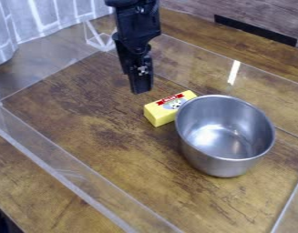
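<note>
The black gripper (138, 84) hangs open in the upper middle of the view, above and slightly left of a yellow box (163, 113) with a printed red label and picture, with nothing between its fingers. The box lies on the wooden surface just left of a steel pot (224, 138), which stands upright and looks empty.
Clear plastic walls (56, 162) border the wooden work area (78, 109). The left and front of the area are bare. A pale curtain (24, 27) hangs at the back left.
</note>
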